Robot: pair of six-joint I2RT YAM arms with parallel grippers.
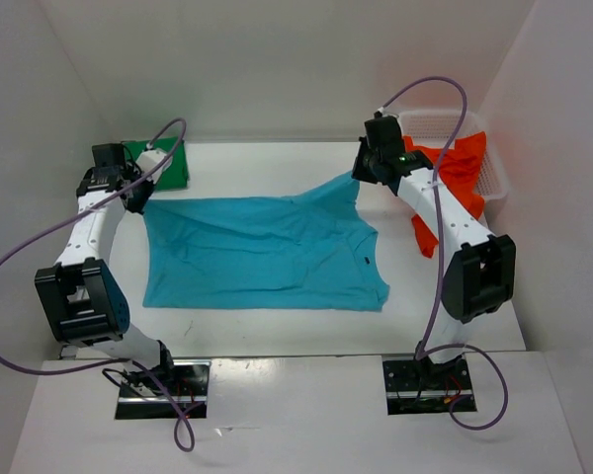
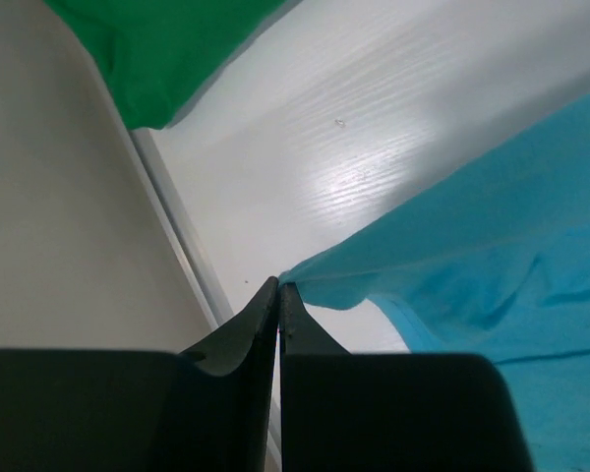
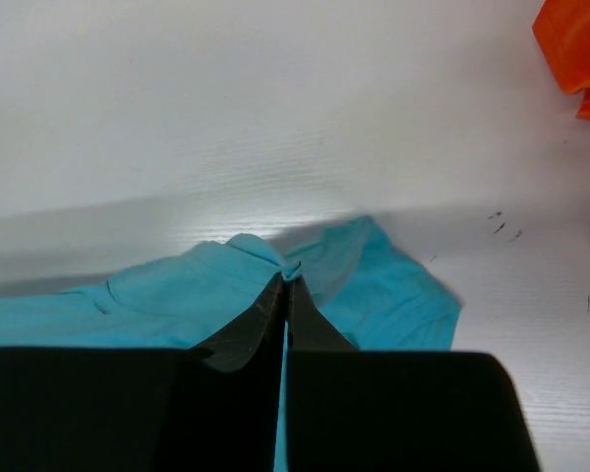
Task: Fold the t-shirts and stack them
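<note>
A teal T-shirt [image 1: 257, 257] is spread across the table, its far edge lifted between my grippers. My left gripper [image 1: 138, 207] is shut on its far left corner; in the left wrist view the cloth [image 2: 511, 236] runs right from the fingertips [image 2: 289, 315]. My right gripper [image 1: 359, 173] is shut on the far right corner, where bunched cloth [image 3: 197, 295] meets the fingertips in the right wrist view.
A folded green shirt [image 1: 173, 173] lies at the back left. A white basket [image 1: 435, 123] with orange cloth [image 1: 460, 173] stands at the back right. The table [image 1: 267, 168] is clear along the back middle.
</note>
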